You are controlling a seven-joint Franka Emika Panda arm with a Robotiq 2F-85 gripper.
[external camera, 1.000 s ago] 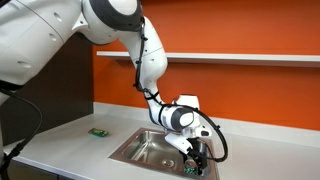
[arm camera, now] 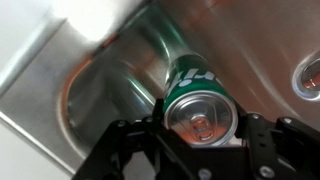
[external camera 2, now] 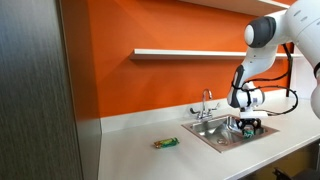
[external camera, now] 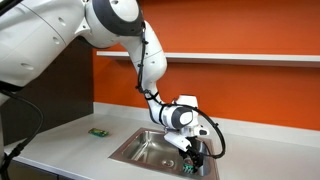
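A green can (arm camera: 190,78) with a bare metal end is between the fingers of my gripper, which is shut on it. That metal end faces the wrist camera, and the far end points toward the sink floor. In exterior view 1 the gripper (external camera: 189,163) points down at the right part of the steel sink (external camera: 150,151). From exterior view 2 the can (external camera 2: 247,130) shows as a small green patch under the arm. Whether its lower end touches the sink cannot be told.
A drain (arm camera: 310,76) lies to one side of the can. On the counter left of the sink is a green and yellow item (external camera: 98,132), well away from the arm. A tap (external camera 2: 206,100) stands behind the basin, and the left counter is mostly clear.
The gripper and can have shifted only slightly, staying at the right part of the sink. The item on the left counter has not moved.
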